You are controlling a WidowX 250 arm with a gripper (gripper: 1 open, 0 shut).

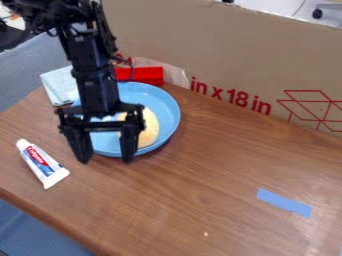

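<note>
My black gripper (106, 147) is down over the blue plate (167, 126), its two fingers open and spread apart at the plate's near-left part. Behind the gripper, on the plate, a round pale yellow object (146, 127) is partly hidden by the right finger. A toothpaste tube (43, 162) with red and blue print lies on the wooden table to the left of the plate.
A folded pale cloth (59, 85) and a red object (147, 74) are behind the plate. A cardboard box (241, 65) walls the back. A blue tape strip (283, 202) is at right; the table's right half is mostly clear.
</note>
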